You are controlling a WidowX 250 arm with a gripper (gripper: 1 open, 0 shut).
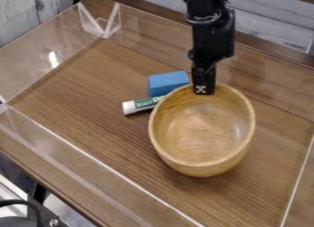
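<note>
My black gripper (204, 85) reaches down from the top centre, shut on the back rim of a large tan oval bowl (201, 131). Just left of the bowl's back edge lies a blue block (163, 83), and below it a white and green tube (139, 107) rests on the wooden table beside the bowl.
The wooden table (86, 148) is bare on the left and to the front. Clear bent pieces (98, 24) stand at the upper left. A black cable (22, 208) shows at the bottom left corner.
</note>
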